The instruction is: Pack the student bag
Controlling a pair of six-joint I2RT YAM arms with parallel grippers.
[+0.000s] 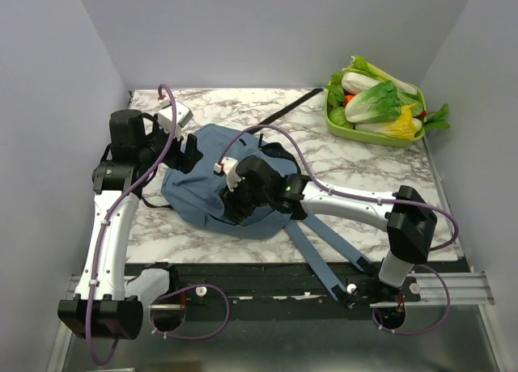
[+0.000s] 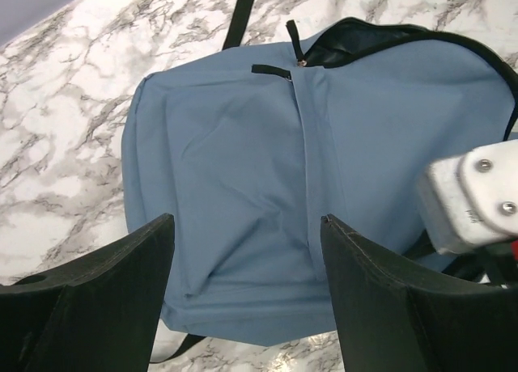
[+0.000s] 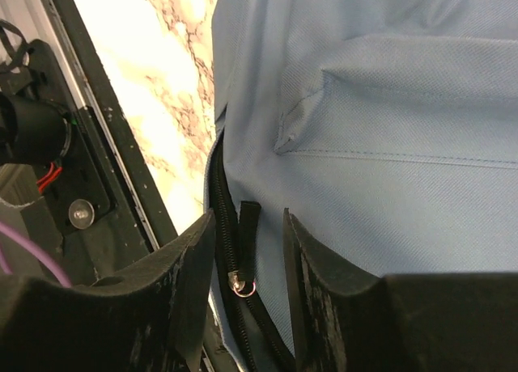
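A blue-grey cloth bag [image 1: 212, 150] lies flat on the marble-patterned table, its two straps [image 1: 312, 255] trailing over the front edge. At the bag's upper left side hangs my left gripper [image 1: 194, 155], open and empty. In the right wrist view, a black zipper pull [image 3: 248, 241] with a metal ring shows between the parted fingers of my right gripper. The fingers stand part open, and I see no firm contact with the pull. A zipper [image 3: 225, 218] runs along the bag's side there. In the left wrist view, two more zipper pulls [image 2: 271, 69] show near the bag's top pocket.
A green basket [image 1: 372, 137] of vegetables stands at the back right. A black strap [image 1: 290, 107] stretches from the bag toward the back. Marble table [image 1: 364, 171] is bare between basket and bag. Grey walls close in the sides and back.
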